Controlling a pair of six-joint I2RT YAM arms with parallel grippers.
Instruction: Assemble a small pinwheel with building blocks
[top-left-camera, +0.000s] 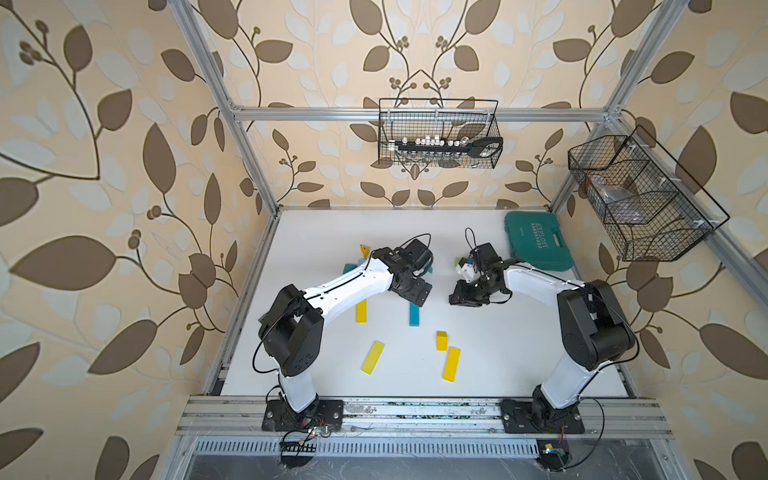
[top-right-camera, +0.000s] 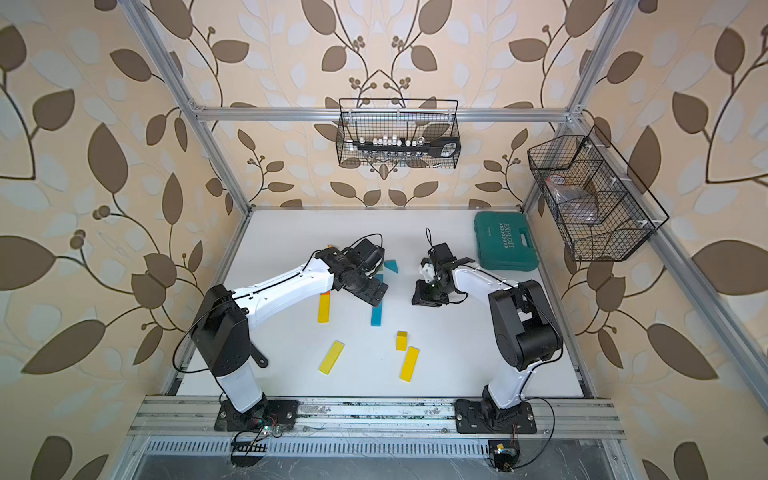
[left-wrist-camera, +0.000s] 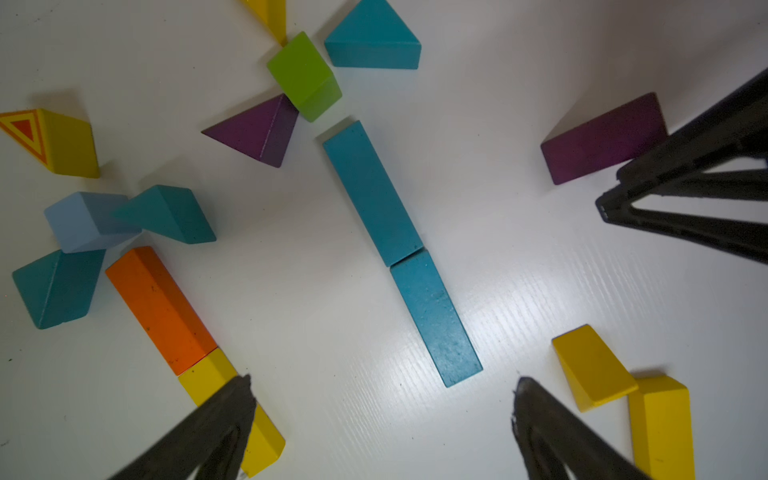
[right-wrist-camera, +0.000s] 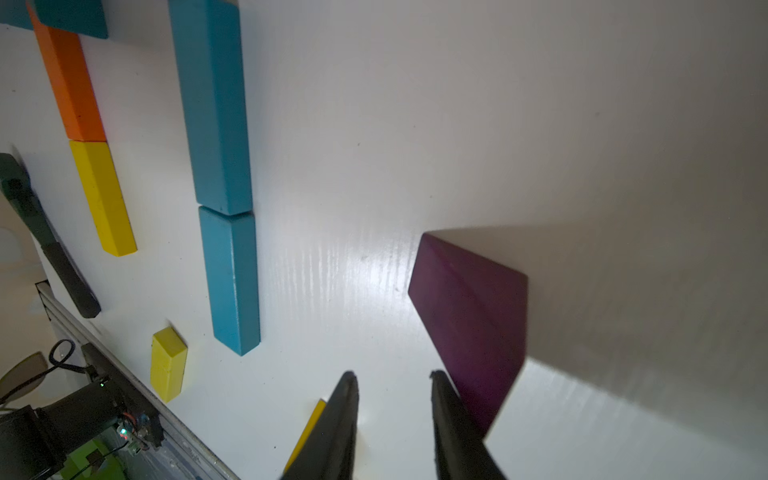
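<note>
My left gripper stands wide open above the table, nothing between its fingers. Below it two teal bars (left-wrist-camera: 372, 192) lie end to end. Beyond them sit a green block (left-wrist-camera: 304, 76), a purple triangle (left-wrist-camera: 260, 128) touching it, and a teal triangle (left-wrist-camera: 372, 40) apart at right. My right gripper has its fingers a narrow gap apart, only tabletop showing between them. One finger partly covers a purple prism (right-wrist-camera: 472, 312) on its right side; whether they touch cannot be told.
At left, a light blue block (left-wrist-camera: 88, 220) and teal triangles (left-wrist-camera: 176, 212) top an orange bar (left-wrist-camera: 160, 308) and a yellow bar (left-wrist-camera: 232, 416). Loose yellow blocks (top-left-camera: 451, 364) lie in front. A green case (top-left-camera: 537, 241) stands at back right. The right side is otherwise clear.
</note>
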